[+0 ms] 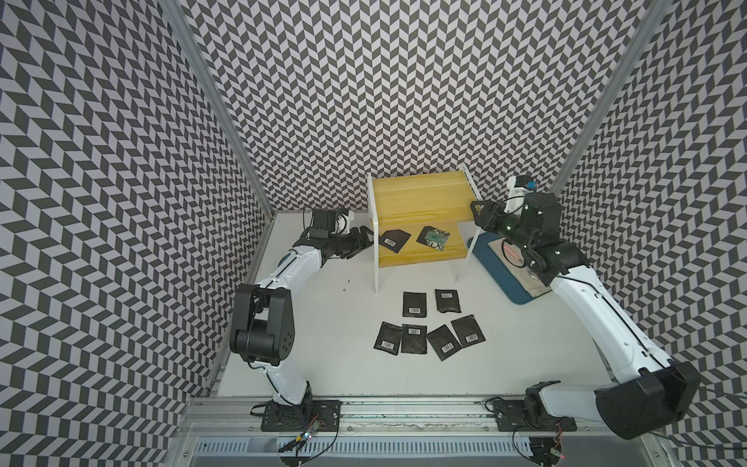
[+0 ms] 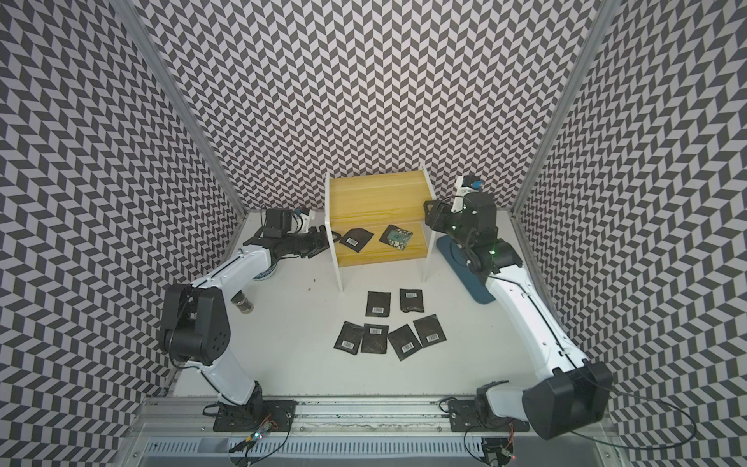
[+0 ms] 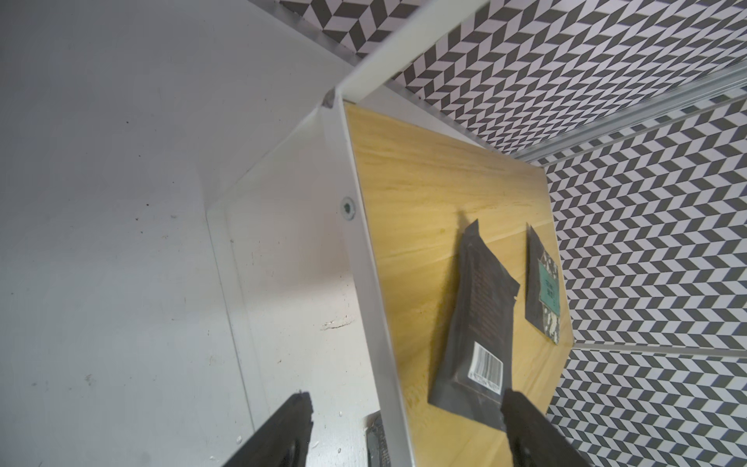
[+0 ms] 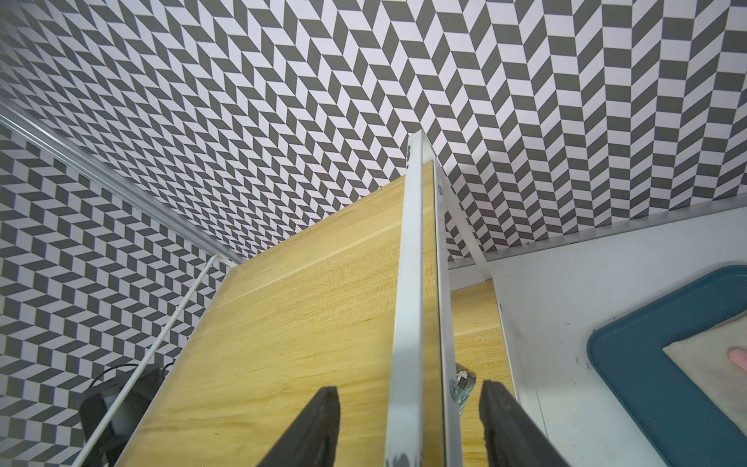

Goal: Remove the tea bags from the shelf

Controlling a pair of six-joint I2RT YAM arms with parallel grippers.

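A small shelf stands at the back, with a bare wooden top board and white side frames. On its lower board lie two black tea bags: one with a barcode label, the other tea bag with a green-and-white pattern. My left gripper is open at the shelf's left side, its fingers apart on either side of the white side edge. At the opposite side my right gripper is part open, the white right frame between its fingers; contact cannot be told.
Several other black tea bags lie flat on the table in front of the shelf. A blue tray with a beige cloth is at the right, beneath my right arm. The front table area has six black tea bags on it.
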